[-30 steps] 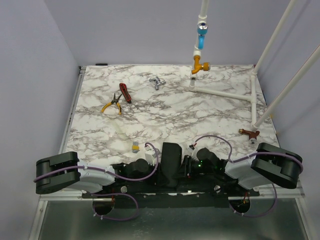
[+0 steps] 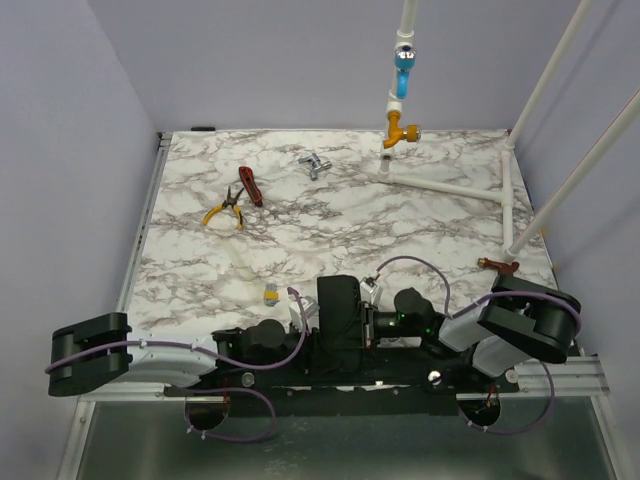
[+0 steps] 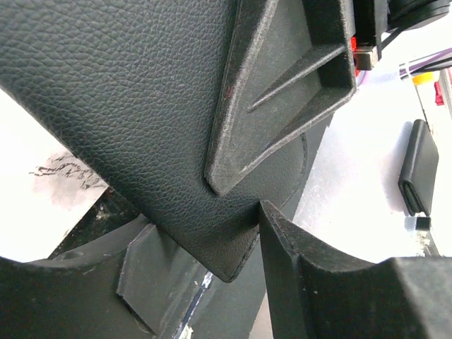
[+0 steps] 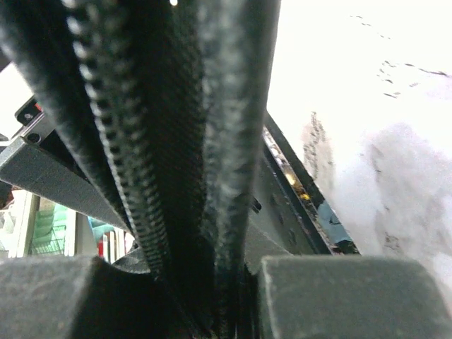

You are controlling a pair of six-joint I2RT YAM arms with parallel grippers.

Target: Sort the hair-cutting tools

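A black leather-like case (image 2: 340, 300) with a zipper edge is held upright between the two arms at the table's front. In the left wrist view, my left gripper has the case's lower corner pinched between its fingers. My right gripper is closed around the case, whose zipper edge (image 4: 116, 120) fills the middle of the right wrist view, blurred and very close. The right gripper's finger (image 3: 282, 99) lies against the case's face in the left wrist view. What the case contains is hidden.
Yellow-handled pliers (image 2: 227, 208), a red knife (image 2: 250, 186) and a metal valve handle (image 2: 315, 165) lie farther back on the marble-patterned table (image 2: 350, 230). White pipes with an orange tap (image 2: 398, 130) rise at the back right. The middle is clear.
The right gripper has moved left onto the case and now clasps it. The case has risen slightly in the top view, and the left arm has shifted a little left.
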